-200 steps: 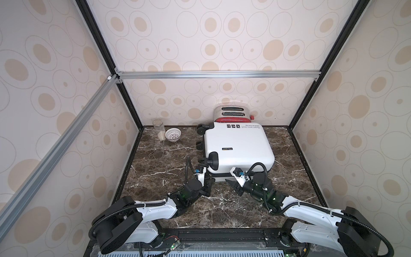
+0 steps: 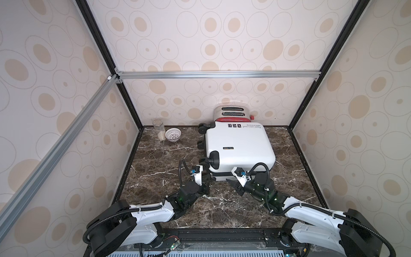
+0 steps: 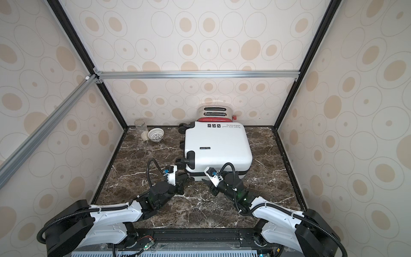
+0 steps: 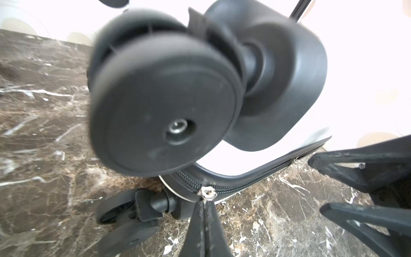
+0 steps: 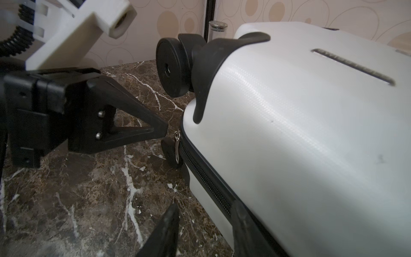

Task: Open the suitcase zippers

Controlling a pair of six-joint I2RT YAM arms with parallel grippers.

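The white suitcase [image 2: 239, 143] lies flat, its black wheels pointing left. Along its near side runs a black zipper [image 5: 209, 180]. A metal zipper pull [image 5: 177, 145] sits at the near left corner. My left gripper is shut with its tips right at the pull [image 4: 207, 192]; nothing shows clamped between them. From the right wrist view, the tip of that gripper's finger [image 5: 149, 125] appears just left of the pull. My right gripper stands open beside the near zipper side, its fingers apart and empty.
A large wheel [image 4: 167, 102] overhangs close to my left gripper. Behind the suitcase stands a toaster [image 2: 231, 113] with a red front. A white basket [image 2: 173, 134] and a glass jar [image 2: 158, 127] are at the back left. Bare marble lies left and in front.
My left gripper has shifted slightly left, and its arm has drawn back left. The suitcase and the right gripper have moved very slightly right.
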